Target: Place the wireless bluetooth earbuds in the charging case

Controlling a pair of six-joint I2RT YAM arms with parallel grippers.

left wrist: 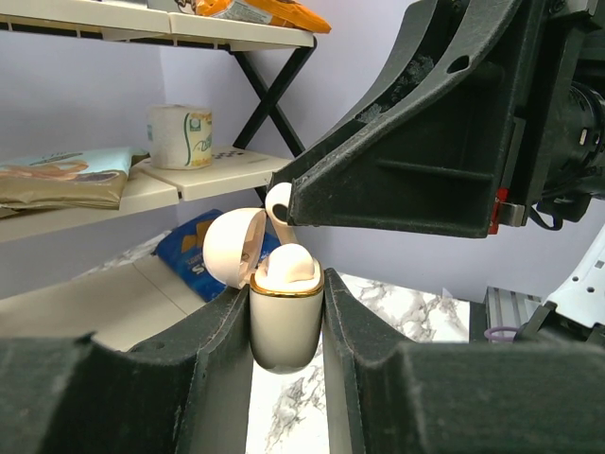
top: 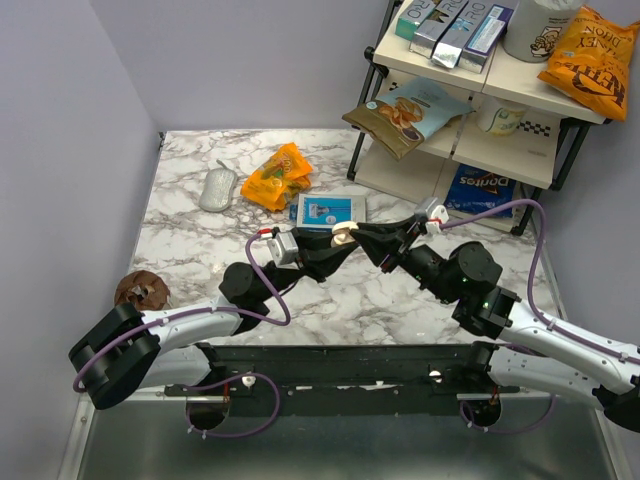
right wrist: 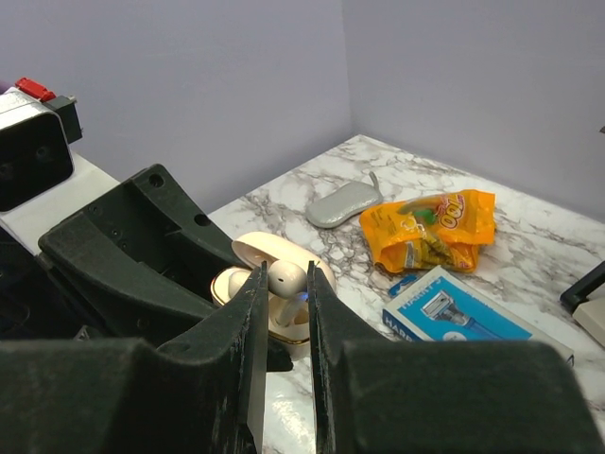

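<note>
The charging case (left wrist: 285, 326), cream with a gold rim and its lid (left wrist: 233, 248) raised, is clamped upright in my left gripper. One earbud head (left wrist: 290, 263) shows in the case in the left wrist view. A second earbud (right wrist: 287, 279) is pinched at the tips of my right gripper, its stem pointing down at the case opening in the right wrist view. From the left wrist view, the right fingers (left wrist: 406, 180) stand just over the case, beside the lid. How deep the held earbud's stem sits is hidden.
On the marble table lie a blue box (right wrist: 463, 307), an orange snack bag (right wrist: 427, 230) and a grey pouch (right wrist: 343, 203). A shelf rack (top: 500, 155) with bags and boxes stands at the back right. The table's front middle is clear.
</note>
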